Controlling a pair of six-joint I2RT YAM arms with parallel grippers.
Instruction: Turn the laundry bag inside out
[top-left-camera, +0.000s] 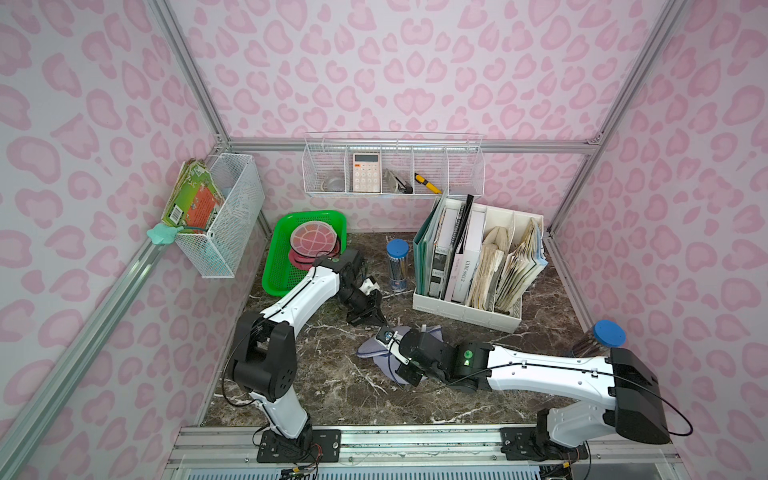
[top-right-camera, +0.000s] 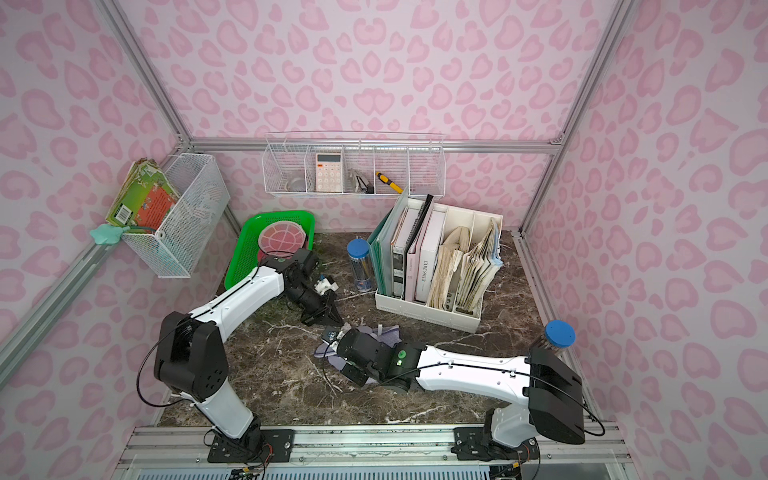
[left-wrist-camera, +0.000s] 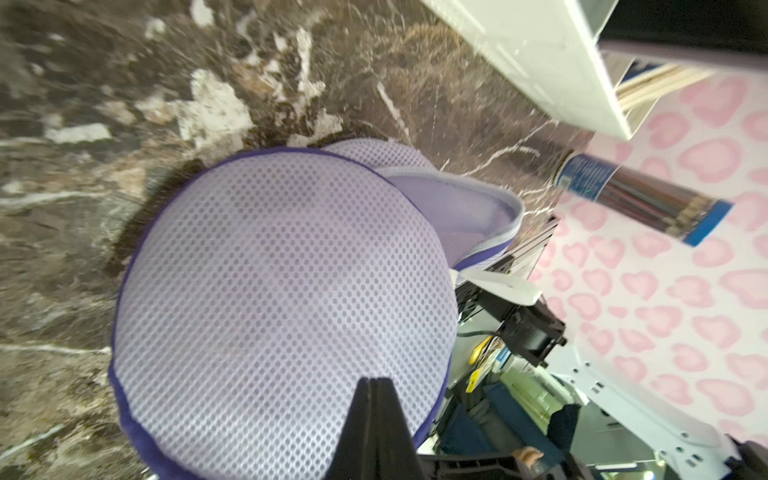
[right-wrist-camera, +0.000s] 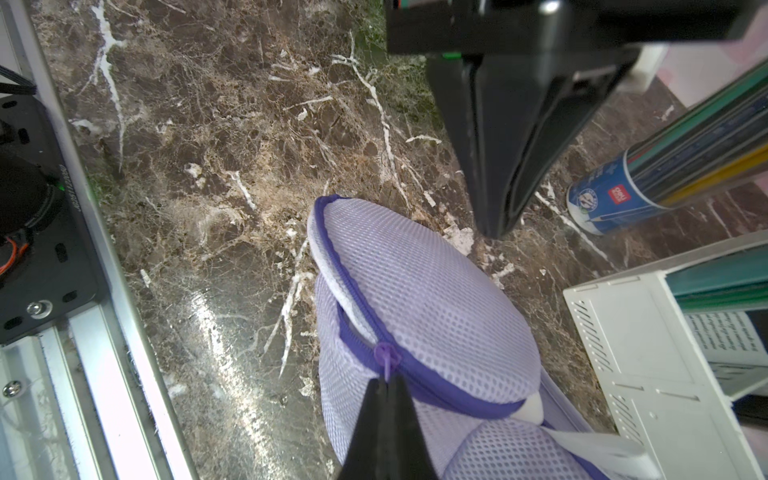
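Observation:
The laundry bag, pale lilac mesh with purple trim, lies crumpled on the marble table, partly hidden by my right arm. In the right wrist view its zipped edge curves across the mesh, with a small purple zipper pull. My right gripper is shut at that pull, whose end runs in between the fingertips. My left gripper is shut, with the mesh spread out behind its fingertips. Seen from the right wrist, the left fingers are over the bag's far side with nothing visible between them.
A white file box stands behind the bag, with a blue-lidded pencil jar beside it. The green basket is at the back left. Another blue-lidded jar is at the right. Bare tabletop lies front left.

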